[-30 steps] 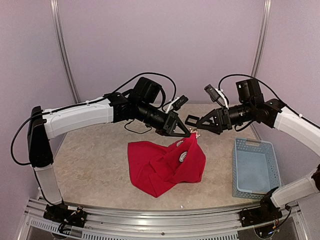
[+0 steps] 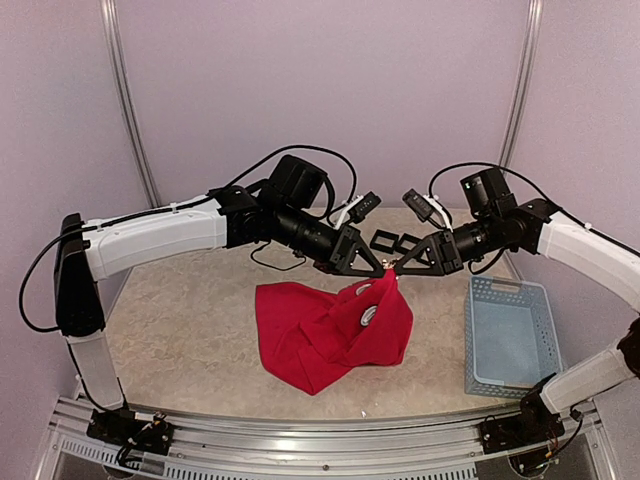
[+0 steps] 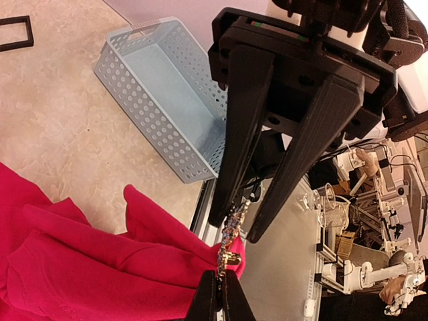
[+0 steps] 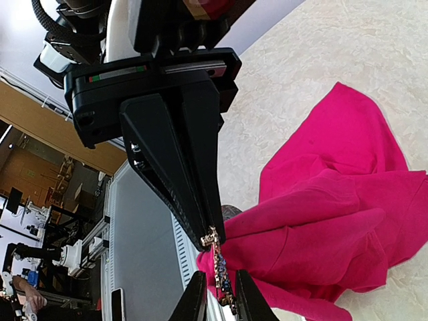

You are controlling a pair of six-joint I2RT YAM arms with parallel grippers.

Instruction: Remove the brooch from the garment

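Note:
The red garment lies crumpled on the table, one part lifted to my left gripper. The glittering brooch is at that lifted edge. In the left wrist view my left gripper is shut at the brooch and cloth below it. My right gripper has come to the brooch from the right; in the left wrist view its fingers stand apart on either side of the brooch's upper end. In the right wrist view the brooch runs between the two grippers.
A light blue plastic basket sits at the right of the table. Black frame-like objects lie at the back behind the grippers. Bare tabletop is free at the left.
My right gripper has moved down and toward the brooch. The left gripper and the garment have stayed nearly still.

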